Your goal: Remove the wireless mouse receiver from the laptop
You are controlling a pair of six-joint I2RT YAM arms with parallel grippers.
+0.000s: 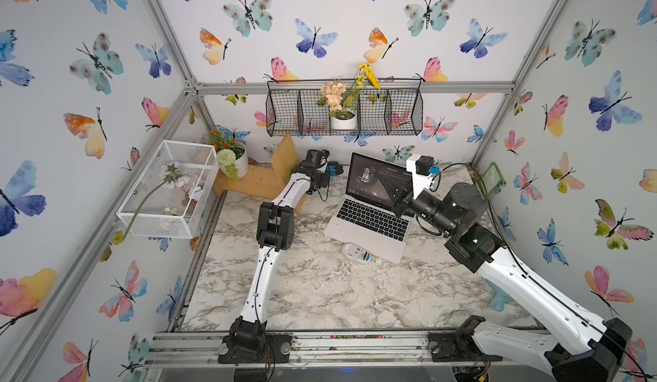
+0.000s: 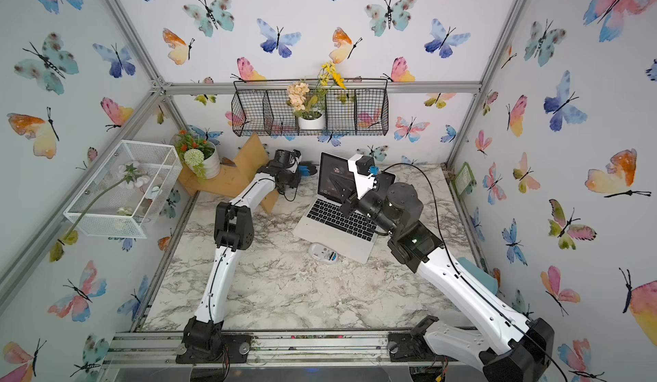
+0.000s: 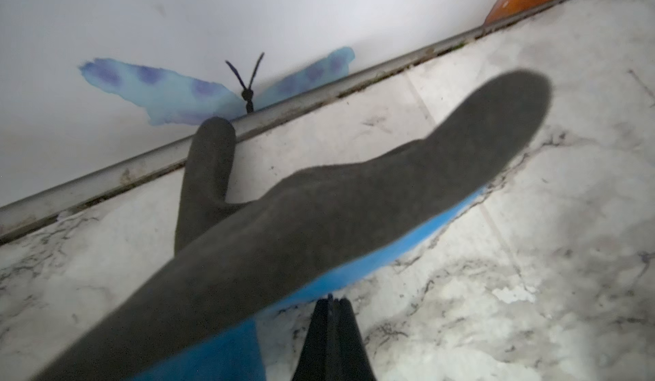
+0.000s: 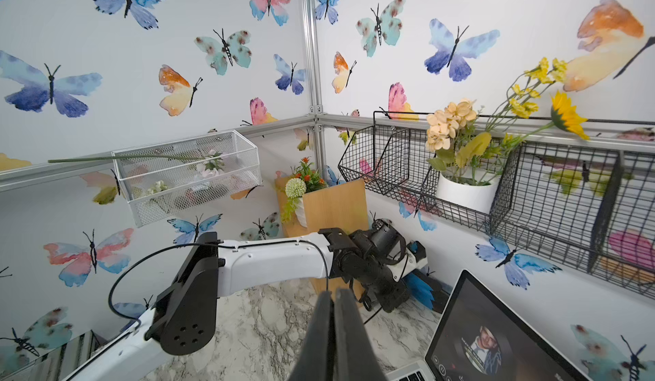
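The open silver laptop stands mid-table, its screen showing a picture; its side ports are too small to make out, and I see no receiver. A white mouse lies in front of it. My left gripper is shut at the back of the table, left of the laptop, close to a dark grey and blue glove-like object; nothing shows between its fingers. My right gripper is shut and empty, raised over the laptop in both top views, its tip near the screen.
A wooden board with a potted plant fills the back left. A wire basket hangs on the back wall, a white mesh basket on the left. The front of the table is largely clear.
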